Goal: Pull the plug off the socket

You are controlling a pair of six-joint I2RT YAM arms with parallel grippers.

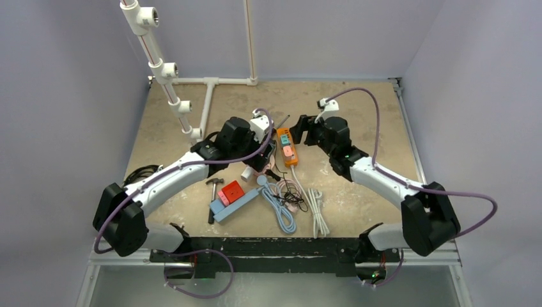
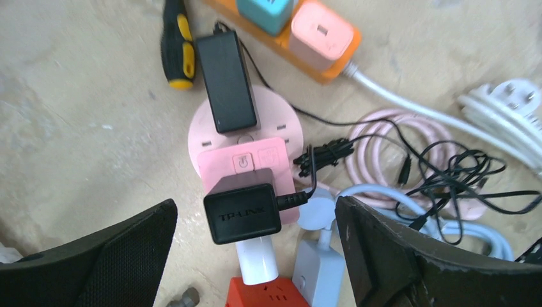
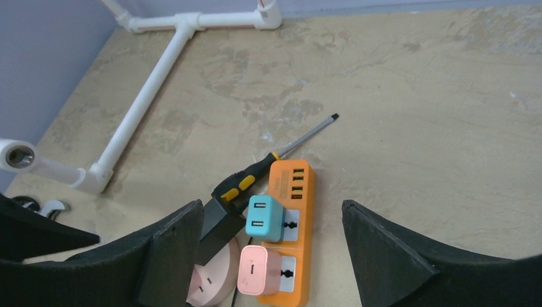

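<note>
An orange power strip [image 3: 307, 224] lies on the table with a teal plug [image 3: 266, 217] and a pink plug [image 3: 259, 270] seated in it. Beside it is a round pink socket [image 2: 291, 121] bearing a long black adapter [image 2: 227, 83]. A pink square socket [image 2: 281, 167] holds a black TP-LINK plug [image 2: 243, 214]. Over this last plug my left gripper stands open, fingers apart on either side, not touching it. My right gripper is part open above the strip's right side, with nothing held between its fingers.
A screwdriver [image 3: 255, 173] lies along the strip's far end. Black cable [image 2: 454, 179], a blue cord [image 1: 281, 211] and a white cord [image 1: 317, 214] are heaped at the near side. A red block [image 1: 232, 191] and a hammer [image 1: 213, 198] sit front left. The table's right side is bare.
</note>
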